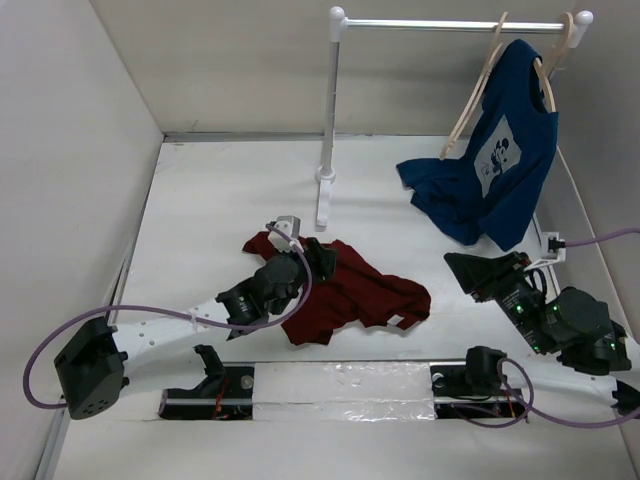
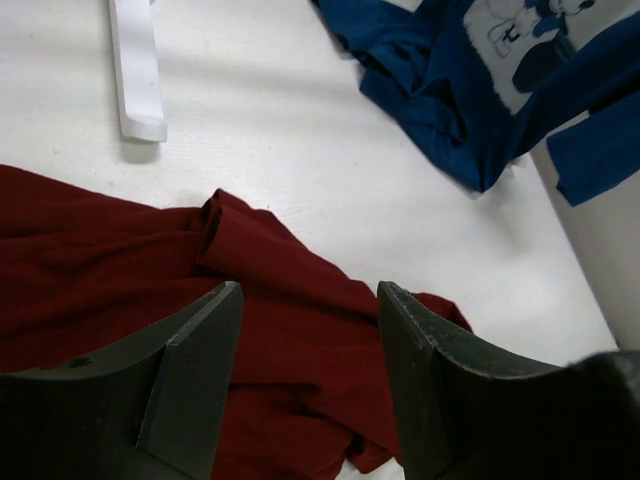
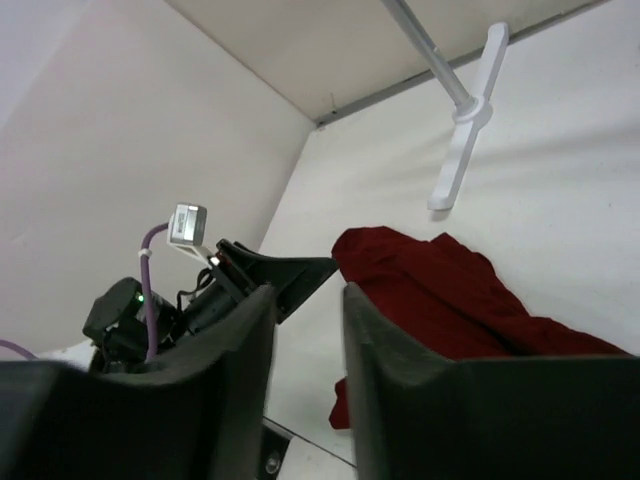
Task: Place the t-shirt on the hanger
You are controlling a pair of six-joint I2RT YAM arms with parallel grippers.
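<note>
A dark red T-shirt (image 1: 355,295) lies crumpled on the white floor of the workspace, also filling the lower left wrist view (image 2: 280,330). My left gripper (image 1: 310,258) hangs over it, its fingers apart in the left wrist view with nothing between them. My right gripper (image 1: 470,270) is to the right of the red shirt, below the blue shirt, its blurred fingers apart and empty. The blue shirt (image 1: 520,170) with a cartoon print hangs from a wooden hanger (image 1: 544,85) on the rail, its lower part resting on the floor. Other wooden hangers (image 1: 470,105) hang beside it.
A white rail stand (image 1: 450,25) spans the back right, its post (image 1: 330,110) and foot (image 1: 323,205) behind the red shirt. Walls enclose both sides. The floor at the back left is bare.
</note>
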